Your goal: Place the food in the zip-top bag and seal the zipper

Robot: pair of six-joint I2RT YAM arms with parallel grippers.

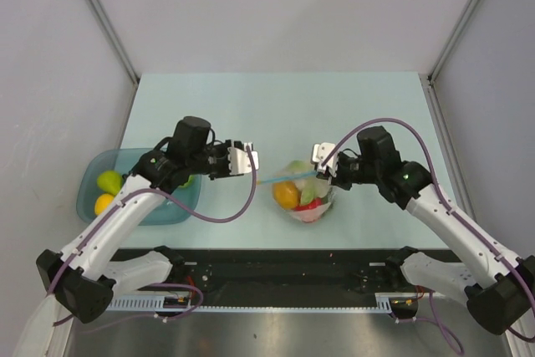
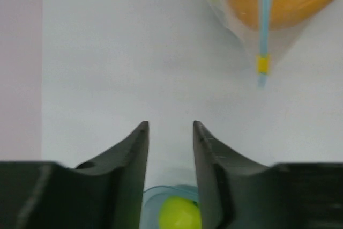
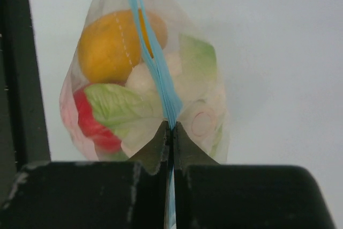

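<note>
The clear zip bag [image 1: 303, 194] holds an orange [image 3: 109, 46], a red pepper [image 3: 95, 122] and green and pale pieces. Its blue zipper strip stretches leftward, a small yellow slider [image 2: 262, 64] near its end in the left wrist view. My right gripper is shut on the zipper strip at the bag's right side. My left gripper is part open with nothing between its fingers, a short way left of the strip's free end.
A teal bin [image 1: 167, 212] with fruit stands at the table's left. The back of the table [image 1: 276, 102] is clear, and a dark edge runs along the front.
</note>
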